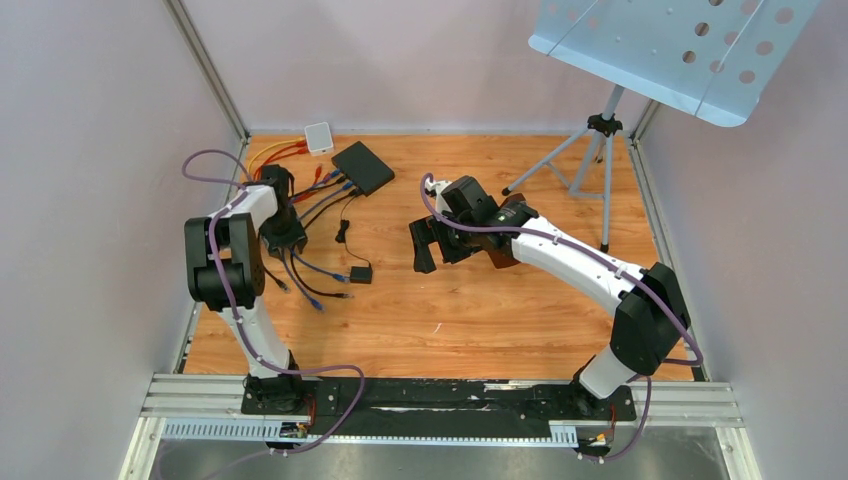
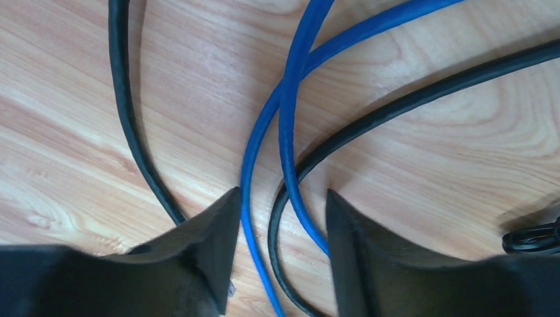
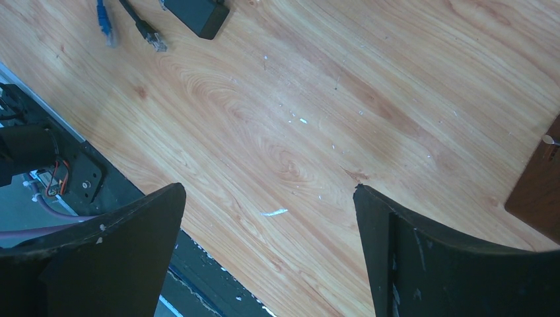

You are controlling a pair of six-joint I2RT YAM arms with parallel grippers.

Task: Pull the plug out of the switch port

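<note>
The black switch (image 1: 363, 168) lies at the back left, with blue and black plugs (image 1: 345, 187) along its front edge. My left gripper is low over the cables in front of it, fingers part open. Two blue cables (image 2: 287, 125) and a black cable (image 2: 370, 122) run into the space between its fingers; one blue cable meets the right finger (image 2: 350, 244). Whether the fingers touch any cable firmly is not clear. The left arm covers part of the cables in the top view. My right gripper hangs open and empty over bare wood.
Loose cable ends, among them a blue plug (image 1: 316, 305) and a black plug (image 3: 156, 41), lie at the front left. Close by is a small black adapter (image 1: 361, 274). A white box (image 1: 319, 138) stands behind; a grey-blue stand (image 1: 605, 125) occupies the back right.
</note>
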